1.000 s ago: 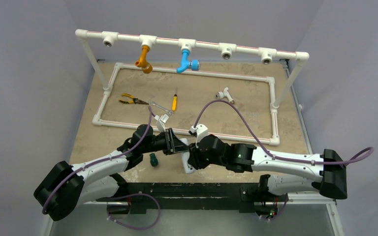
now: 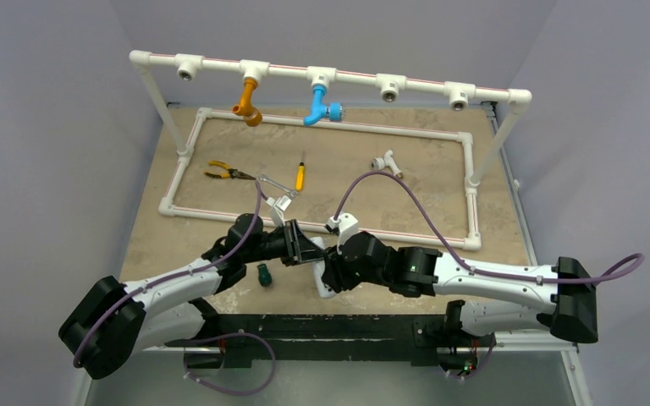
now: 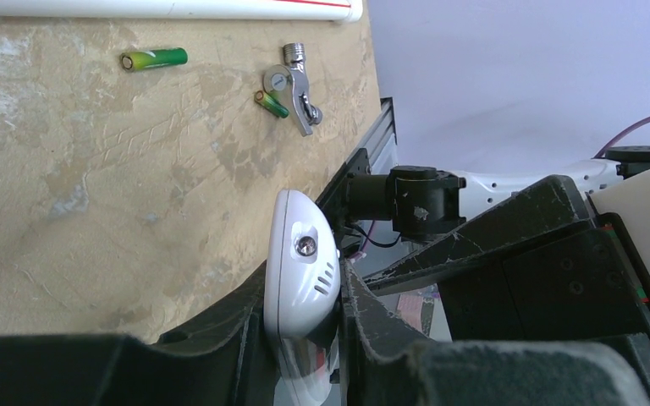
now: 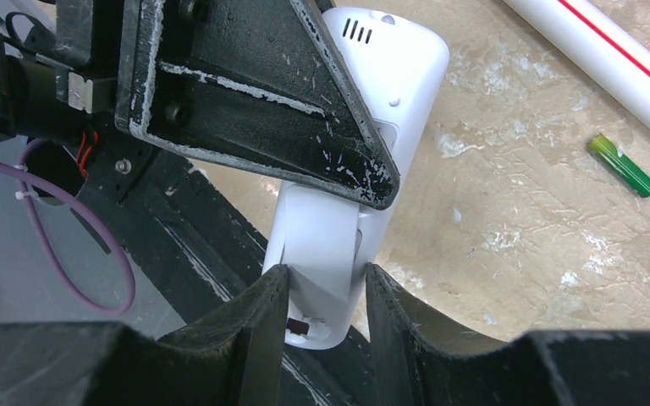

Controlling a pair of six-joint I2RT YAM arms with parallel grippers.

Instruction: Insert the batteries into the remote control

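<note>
The white remote control (image 2: 320, 279) is held upright between the arms, with my left gripper shut on it. In the right wrist view its back (image 4: 406, 68) shows, with a white cover (image 4: 317, 254) in the battery area. My right gripper has its fingertips either side of that cover's lower part, fingers part open; contact is unclear. Green batteries (image 3: 154, 58) (image 4: 623, 165) lie loose on the board; one (image 3: 270, 104) is beside a metal fitting.
A white pipe frame (image 2: 406, 237) borders the board behind the arms. Pliers (image 2: 228, 172), a wrench, a yellow screwdriver (image 2: 300, 173) and a pipe fitting lie inside it. A dark green object (image 2: 264, 275) lies beside the left arm. A pipe rack (image 2: 355, 78) stands at the back.
My right gripper and arm have shifted very slightly over the last second. The left arm and the remote look unchanged.
</note>
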